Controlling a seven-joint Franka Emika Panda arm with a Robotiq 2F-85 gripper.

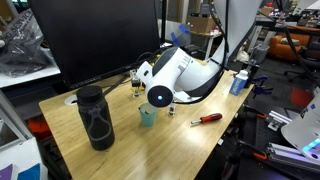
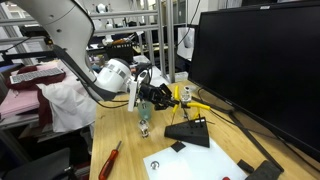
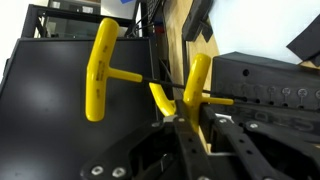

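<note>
Yellow-handled T-shaped hex keys stand by a black slotted holder (image 2: 187, 130) in exterior view 2. In the wrist view my gripper is shut on a yellow handle (image 3: 196, 82), whose upper part sticks out beyond the fingers. Another yellow handle (image 3: 101, 70) with a dark shaft lies to the left of it, and the holder (image 3: 270, 85) shows at the right. Whether the held key's shaft is still in the holder cannot be told. From exterior view 1 the gripper's fingers are small and partly hidden among the things behind the mug.
A teal mug (image 1: 148, 115) stands near the arm, with a black cylinder (image 1: 96, 118) to its left. A red screwdriver (image 1: 207, 119) lies on the table. White paper (image 2: 195, 160) lies before the holder, and a large monitor (image 2: 262, 70) stands behind. The table's front part is clear in exterior view 1.
</note>
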